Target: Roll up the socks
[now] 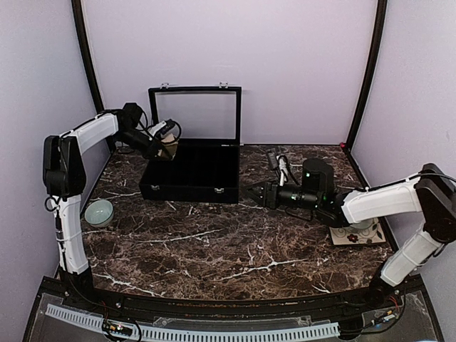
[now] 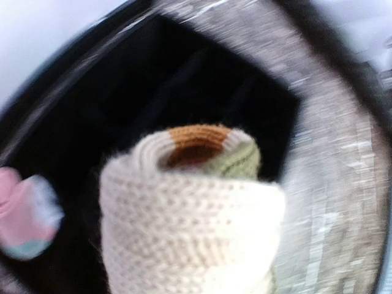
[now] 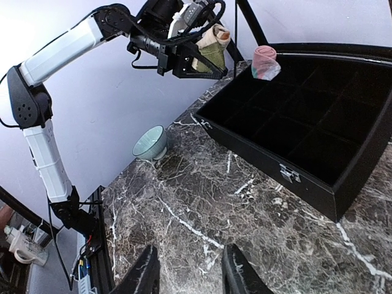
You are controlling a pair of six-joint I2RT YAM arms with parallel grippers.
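My left gripper (image 1: 165,147) is shut on a rolled cream sock (image 2: 193,226) with green and orange parts, held above the back left of the black box. In the left wrist view the roll fills the middle and hides the fingers. From the right wrist view, its green side (image 3: 212,56) shows between the left fingers. A pink and white rolled sock (image 3: 265,61) sits in the box's back-left compartment. My right gripper stands open and empty, over the table to the right of the box.
The black divided box (image 1: 178,192) has its framed lid (image 1: 239,114) raised; its other visible compartments look empty. A pale green bowl (image 1: 99,213) stands at the left, and a patterned mat (image 1: 342,239) lies under the right arm. The front of the marble table is clear.
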